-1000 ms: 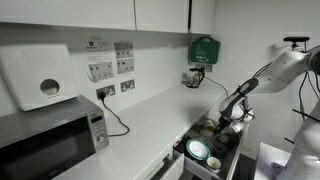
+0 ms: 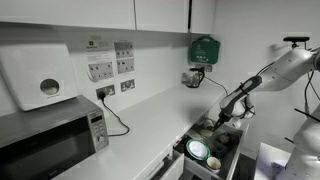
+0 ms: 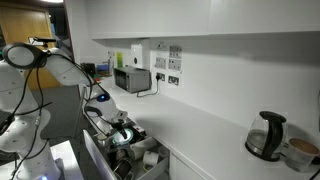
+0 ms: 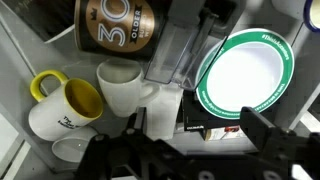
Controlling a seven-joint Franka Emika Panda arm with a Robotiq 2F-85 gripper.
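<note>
In the wrist view my gripper stands open, its dark fingers spread wide over an open drawer, with nothing held between them. Beneath the gap lies a pale strip of drawer floor. A white plate with a green rim [image 4: 245, 75] lies to the right, partly covered by the right finger. A white cup [image 4: 121, 88] lies close to the left finger. Further left is a white mug with a yellow inside [image 4: 84, 98]. At the top sit a dark printed mug [image 4: 120, 22] and a clear-walled container [image 4: 183, 45]. Exterior view 1 shows the plate [image 2: 198, 150] in the drawer.
A microwave [image 2: 55, 140] stands on the counter left of the drawer. On the right counter are a kettle [image 3: 265, 135] and a container [image 3: 299, 153]. The drawer walls [image 3: 158, 168] bound the crowded space; the long counter [image 3: 205, 138] is mostly clear.
The arm has shifted only slightly over the drawer. The plate and the other drawer contents look unmoved.
</note>
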